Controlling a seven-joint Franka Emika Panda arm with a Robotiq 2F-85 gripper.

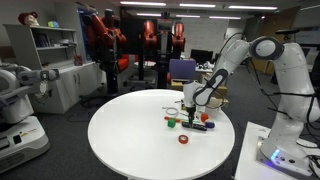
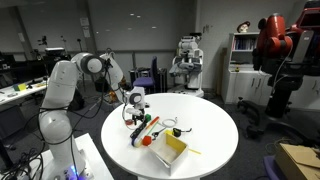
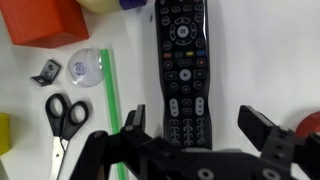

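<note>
A long black remote control (image 3: 183, 75) with many buttons lies lengthwise down the middle of the wrist view. My gripper is open above its lower part, with one dark finger to each side and nothing gripped. In exterior view 1 the gripper (image 1: 191, 107) hangs low over the right side of the round white table. The dark remote (image 1: 196, 126) is beneath it there, small in the picture. Exterior view 2 has the gripper (image 2: 135, 121) above the crowded side of the table, its fingertips too small to make out.
Left of the remote lie a green stick (image 3: 112, 95), scissors (image 3: 66, 125), a clear round piece (image 3: 85, 68) and an orange-red block (image 3: 47, 22). A red round thing (image 3: 309, 125) is at the right edge. An open box (image 2: 168, 158) stands nearby. Much of the table is bare.
</note>
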